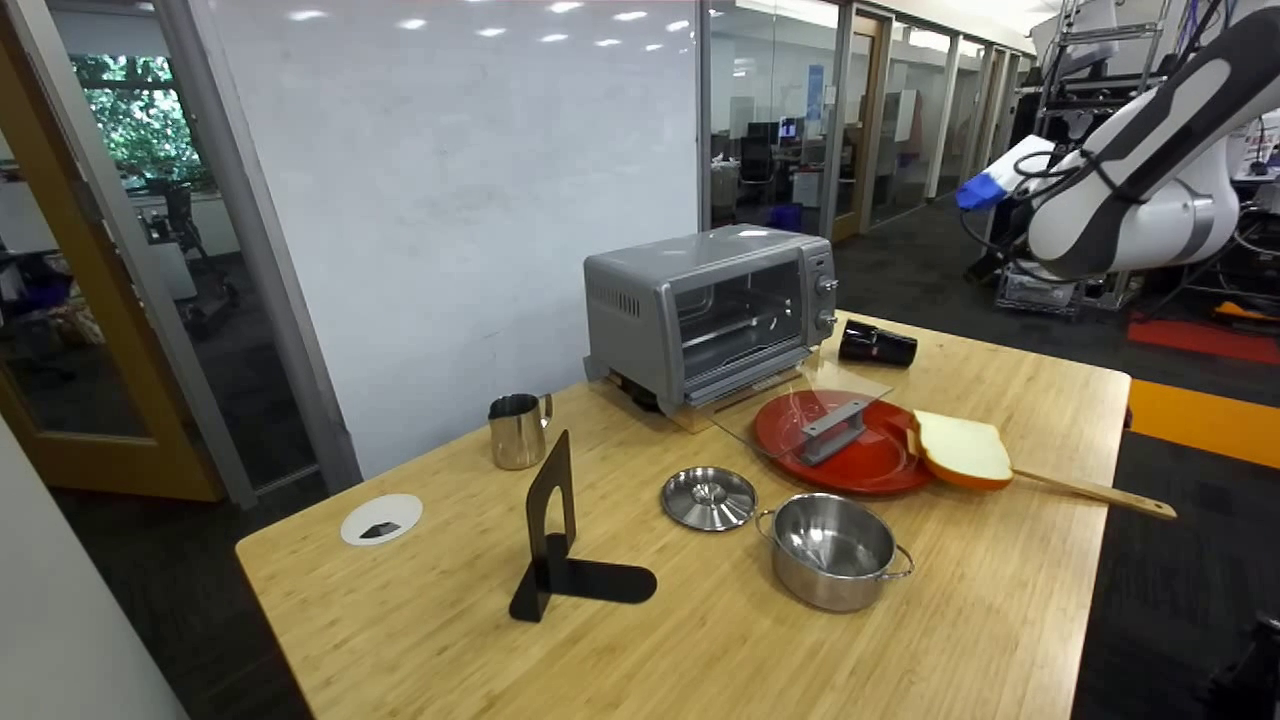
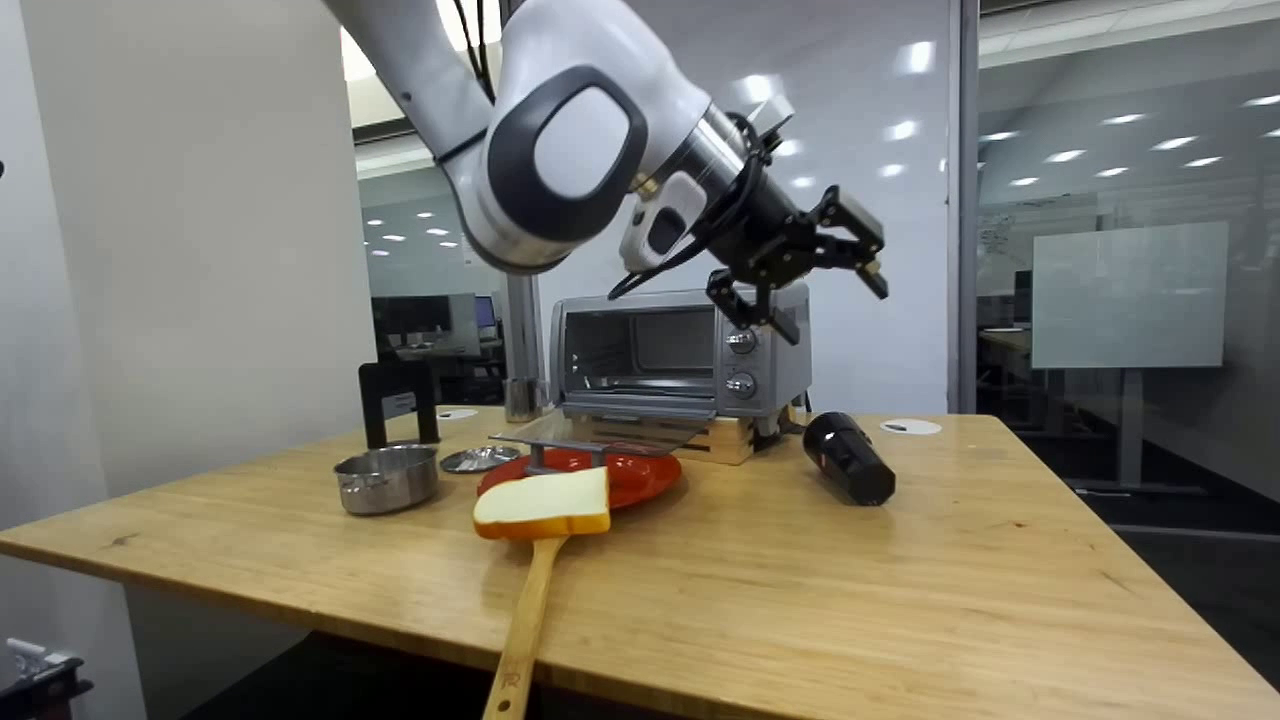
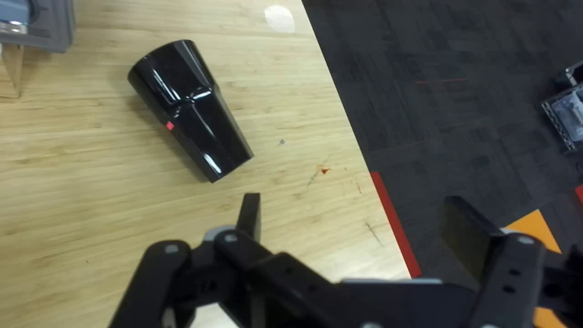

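My gripper stands open in the wrist view, its two dark fingers wide apart with only table and floor behind the gap. In the second exterior view the gripper (image 2: 834, 294) hangs in the air in front of the toaster oven's right side. A black cup-like object (image 3: 191, 112) lies on its side on the table, ahead of the fingers and apart from them. A bread slice (image 2: 546, 502) rests on the head of a wooden spatula (image 2: 524, 624), at the edge of a red plate (image 1: 882, 446). The toaster oven (image 1: 710, 314) has its glass door (image 1: 780, 420) lowered over the plate.
A steel pot (image 1: 830, 554), its lid (image 1: 708, 498), a metal pitcher (image 1: 517, 432) and a black bookend (image 1: 600, 580) occupy the table's other side. The spatula's handle (image 1: 1110, 493) sticks out past the table edge. Bare tabletop (image 2: 912, 600) lies around the black object.
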